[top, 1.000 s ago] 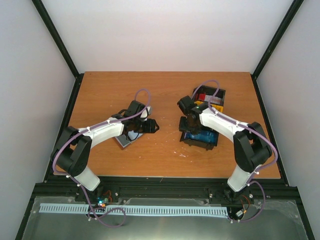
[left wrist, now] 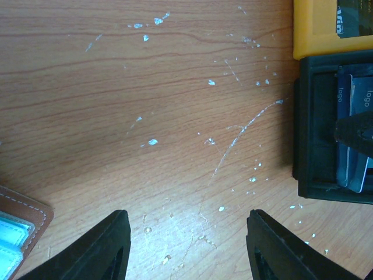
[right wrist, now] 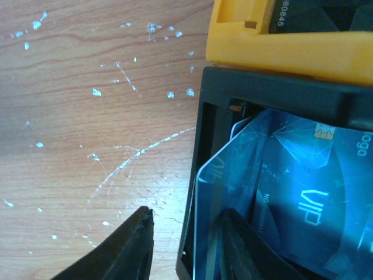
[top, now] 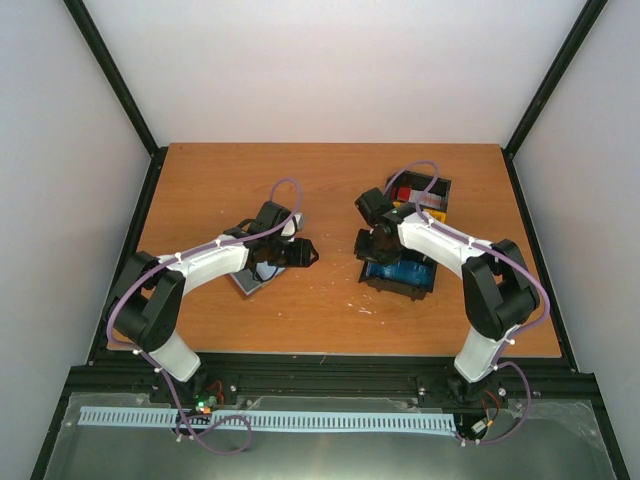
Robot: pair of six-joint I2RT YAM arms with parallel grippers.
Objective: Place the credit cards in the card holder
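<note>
Blue credit cards [right wrist: 309,198] stand and lean in a black box [top: 395,285] at the right of the table. My right gripper is open at that box's left wall, one finger against a tilted card's edge, the other outside. My left gripper hangs open over bare table at the left, nothing between its fingers. A brown card holder with clear sleeves [left wrist: 14,236] lies at the lower left of the left wrist view, mostly under the left arm in the top view.
A yellow box [left wrist: 317,29] adjoins the black box, with another dark box [top: 420,183] holding red items behind it. The table's middle between the arms is clear.
The right arm has shifted very slightly around the black box; the left arm has not visibly moved.
</note>
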